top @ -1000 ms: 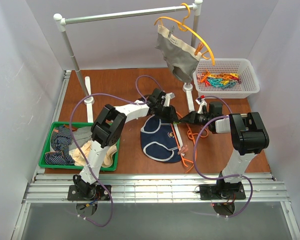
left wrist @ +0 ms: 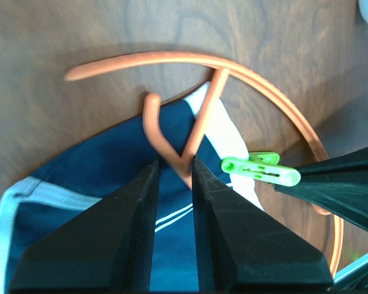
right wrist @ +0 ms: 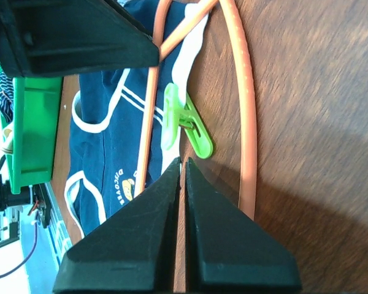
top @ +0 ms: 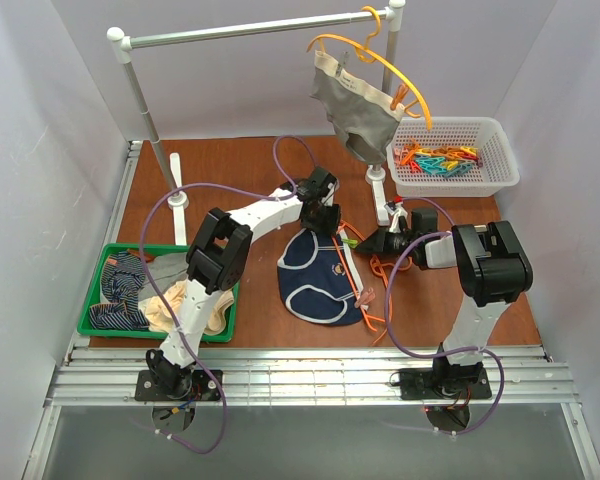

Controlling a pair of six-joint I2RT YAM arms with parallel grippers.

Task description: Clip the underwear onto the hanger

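Navy underwear [top: 310, 275] with a white waistband lies on the table under an orange hanger [left wrist: 273, 92]. A green clip [right wrist: 193, 125] sits at the waistband [left wrist: 224, 128], beside the tips of my right gripper, which is shut with nothing visible between its fingers. My left gripper is part open over the hanger's bar and the underwear; its tips are either side of the orange plastic, and whether they touch it is unclear. A pink clip [top: 365, 298] is at the waistband's lower end.
A green bin [top: 223, 328] of clothes is at the left. A white basket [top: 495, 160] of clips is at the back right. A rack [top: 240, 30] carries a yellow hanger with grey underwear. Bare table lies behind my left arm.
My left gripper has moved slightly back and left from beside the green clip, uncovering it. My right gripper has shifted only slightly.
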